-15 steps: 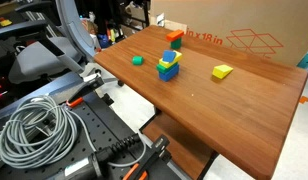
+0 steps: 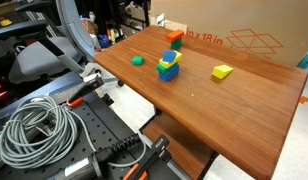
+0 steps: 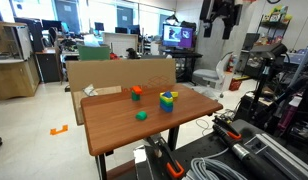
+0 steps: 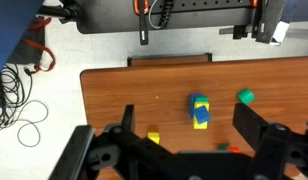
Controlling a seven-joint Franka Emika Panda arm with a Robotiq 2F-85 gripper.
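A stack of blue and yellow blocks (image 2: 169,70) stands on the brown table; from above, the stack (image 4: 200,112) is right of centre. Behind it, a red block (image 2: 175,35) rests on a green one (image 2: 175,44). A lone green block (image 2: 137,60) lies to the left, and a yellow block (image 2: 222,72) to the right. My gripper hangs above the table in the wrist view, its dark fingers (image 4: 127,125) wide apart, with nothing held between them. In exterior view 2 it (image 3: 229,30) is high at the upper right, clear of every block.
A cardboard panel (image 3: 104,75) stands along the table's far side. The table's right part (image 2: 244,115) is otherwise bare. Coiled grey cable (image 2: 39,135) and a black rail (image 2: 114,135) are beside the near edge.
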